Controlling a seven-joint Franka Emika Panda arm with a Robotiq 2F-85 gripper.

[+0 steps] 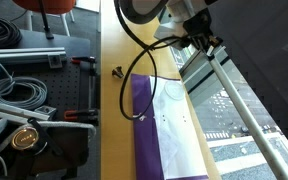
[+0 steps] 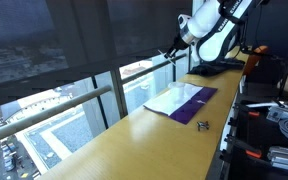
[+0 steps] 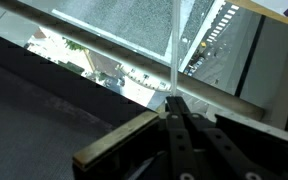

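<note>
My gripper is shut in the wrist view, beyond the table edge and beside the window. A thin, pale, see-through strip runs from its fingertips to the top of that view; whether it is gripped cannot be told. In exterior view 1 the gripper is small and dark near the top of the window rail. From the other side, the gripper hangs at the window, higher than the table. On the table lie a white sheet and a purple cloth, both clear of the gripper.
A dark blind covers the upper window, with a metal rail below it. Small metal pieces lie on the wooden table. A black cart holds cables and tools. The table's near part is bare in exterior view 2.
</note>
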